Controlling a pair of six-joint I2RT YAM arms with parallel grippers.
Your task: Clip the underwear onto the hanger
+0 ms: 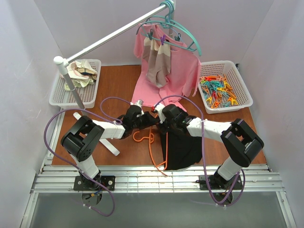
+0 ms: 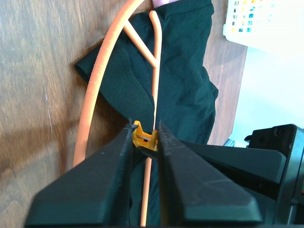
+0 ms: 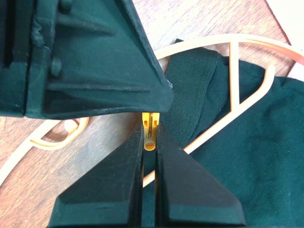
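Note:
An orange hanger [image 1: 151, 149] lies on the table with dark underwear [image 1: 183, 154] under part of it. My grippers meet above them. A small yellow clothespin [image 2: 145, 140] is at both sets of fingertips. My right gripper is shut, with the yellow clothespin at its fingertips. My left gripper has its fingertips close around the same clothespin; whether they grip it is hard to tell.
A basket of clothespins [image 1: 237, 92] stands at the right, a basket of cloth [image 1: 59, 97] at the left. A rail [image 1: 111, 35] holds hangers and pink clothing behind. A white bar [image 1: 109, 146] lies at the left.

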